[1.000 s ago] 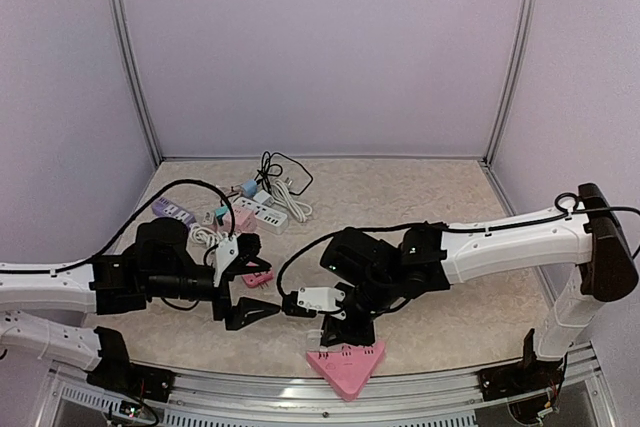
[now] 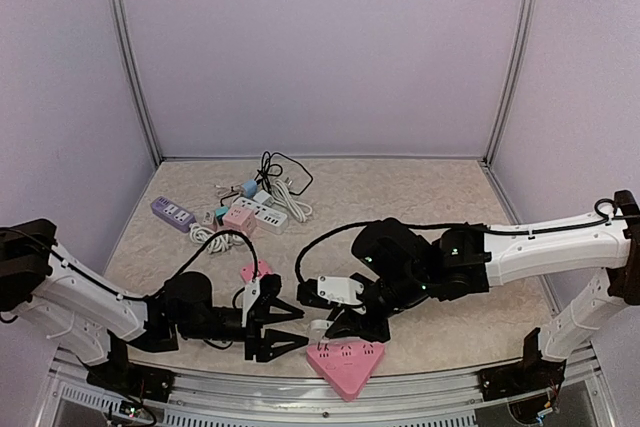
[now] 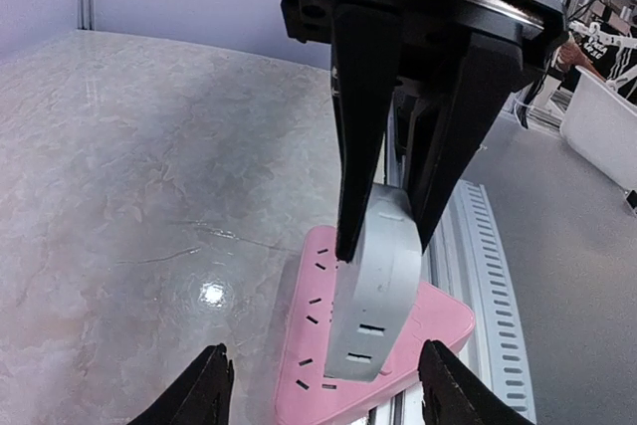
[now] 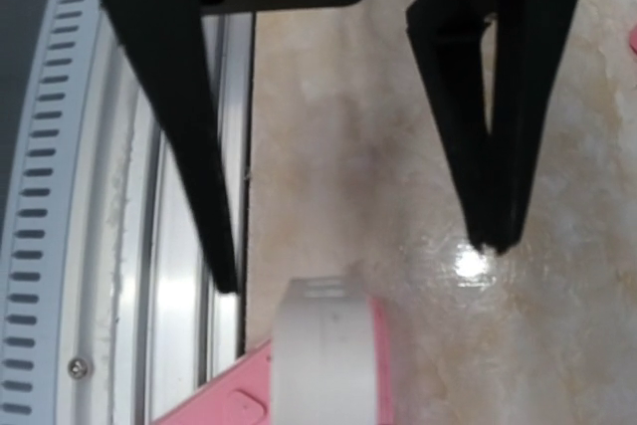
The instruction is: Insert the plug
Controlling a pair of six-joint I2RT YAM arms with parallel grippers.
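A white block-shaped plug (image 3: pixel 373 296) hangs from the dark fingers of my right gripper in the left wrist view, shut on its upper end. Two dark slots mark its near end; no prongs show. Behind and below it is the pink triangular power strip (image 2: pixel 345 372), near the table's front edge. My left gripper (image 2: pixel 304 327) stands part open, facing the plug from the left, its fingers (image 3: pixel 194 390) either side of it in line of sight. In the right wrist view the left gripper reaches in from above; the plug (image 4: pixel 323 355) is at the bottom and the right fingers are out of frame.
A small pink adapter (image 2: pixel 250 271) lies behind the left gripper. Farther back left are a purple strip (image 2: pixel 173 212), a white strip (image 2: pixel 262 216), a pink block (image 2: pixel 239 219) and coiled cables. The back right of the table is clear.
My left gripper has moved rightward and towards the front, closing in on the plug. The right gripper has shifted slightly right with the plug. The pink power strip has stayed put.
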